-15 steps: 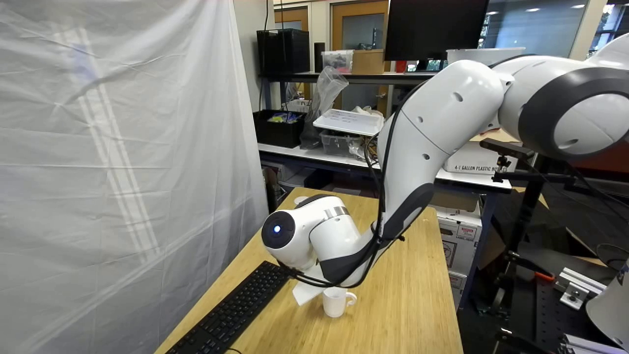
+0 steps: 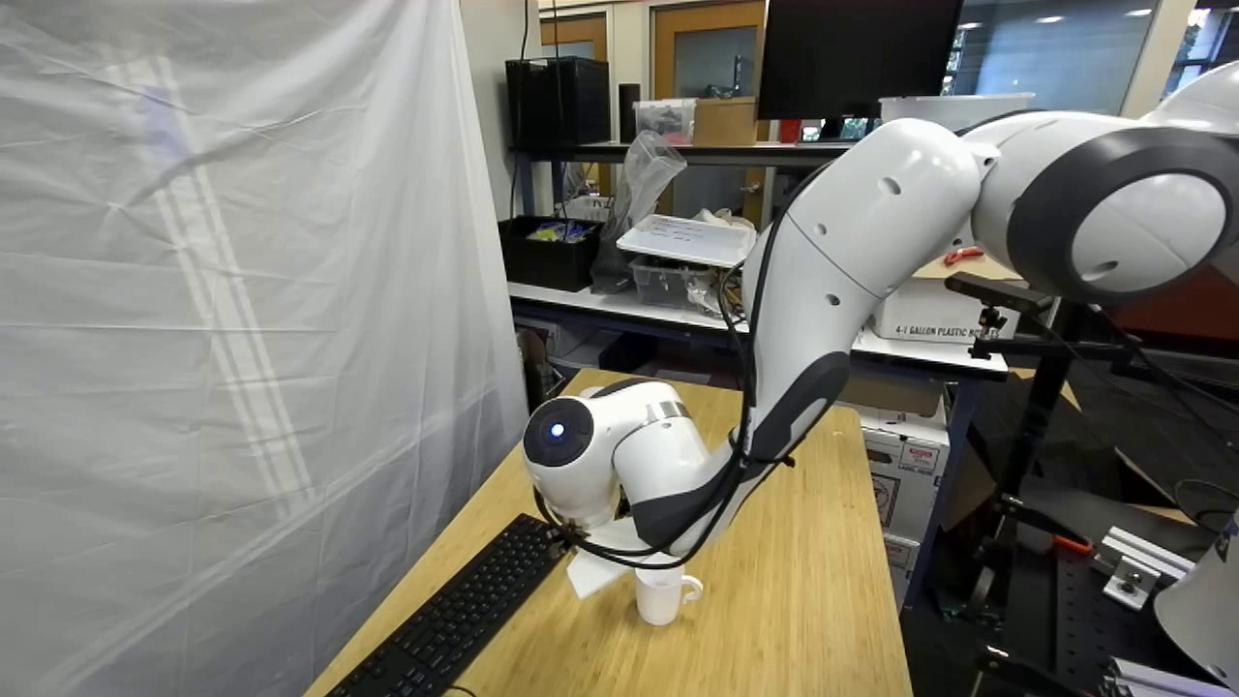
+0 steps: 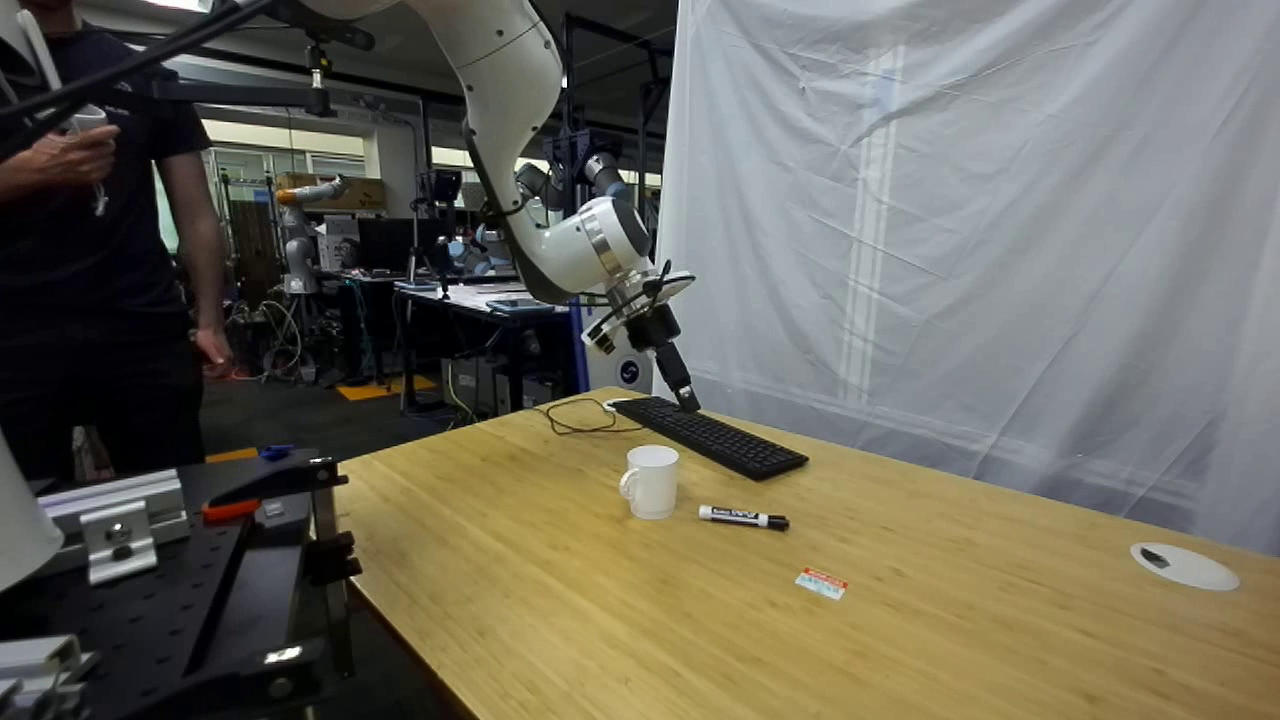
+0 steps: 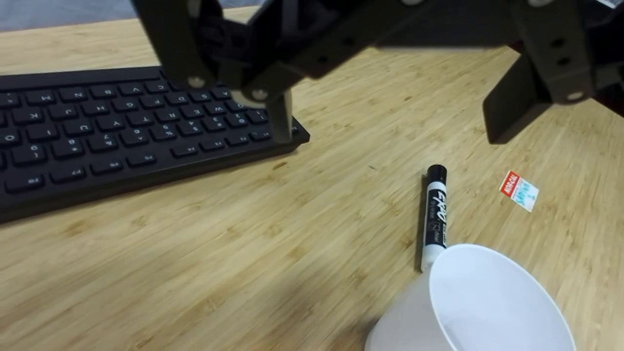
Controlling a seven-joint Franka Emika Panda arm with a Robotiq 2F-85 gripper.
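Note:
My gripper is open, its two dark fingers wide apart in the wrist view with only bare table seen between them. In the second exterior view the gripper [image 3: 686, 396] hangs low by the black keyboard [image 3: 732, 444]; whether it touches the keys cannot be told. A white mug [image 3: 653, 482] stands upright on the wooden table. Close beside the mug lies a black and white Expo marker [image 3: 743, 517]. From the wrist, the mug [image 4: 497, 304] is at the lower right, partly cut off, and overlaps the end of the marker [image 4: 436, 219].
A small red and white sticker [image 3: 822, 583] is flat on the table near the marker. At the far right lies a white disc [image 3: 1184, 566]. The hanging white curtain [image 3: 984, 240] borders the keyboard's side. Much of the table's front is clear.
In the first exterior view the wrist has shifted slightly, a little to the right and up. Keyboard and mug look unmoved.

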